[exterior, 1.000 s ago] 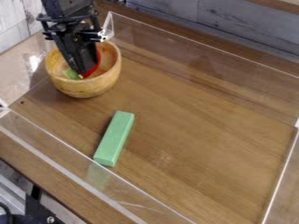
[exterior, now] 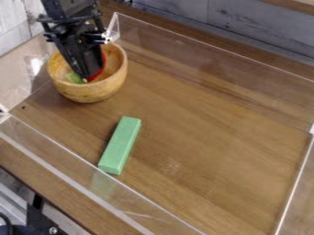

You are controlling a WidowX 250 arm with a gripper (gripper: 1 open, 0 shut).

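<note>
My black gripper (exterior: 86,66) reaches down from the top left into a wooden bowl (exterior: 86,90) at the upper left. Inside the bowl something red and something green show around the fingertips. The fingers look close together, but what is between them is hidden. A mint-green bar (exterior: 120,145) lies on the wooden surface below and right of the bowl.
The wooden board (exterior: 221,138) is bare across its middle and right. Clear walls run along its edges, and grey planks (exterior: 245,27) line the back.
The gripper has shifted very slightly to the left and is still in the bowl with the red and green contents. The bar has not moved.
</note>
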